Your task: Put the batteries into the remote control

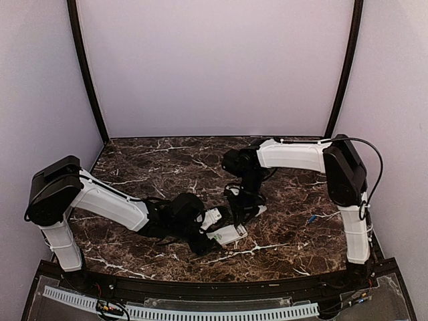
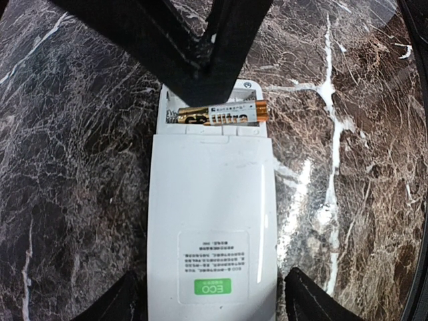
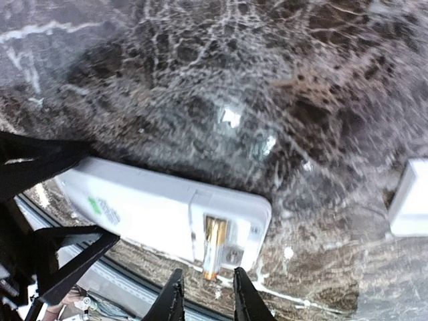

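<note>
The white remote control [image 2: 212, 180] lies with its label side up and its battery compartment [image 3: 253, 231] uncovered at one end. A gold-and-silver battery [image 3: 214, 246] sits crosswise there, partly in, its copper end jutting over the side rim. My left gripper straddles the remote's other end, with slim gaps showing between its fingers and the sides. Just off the battery, my right gripper is open and empty. In the left wrist view its dark finger [image 2: 210, 60] covers part of the compartment's far end.
A white piece [image 3: 410, 204] lies apart from the remote at the right wrist view's edge. Far to the right on the marble table is a small blue item [image 1: 311, 218]. Around the remote the marble is mostly clear.
</note>
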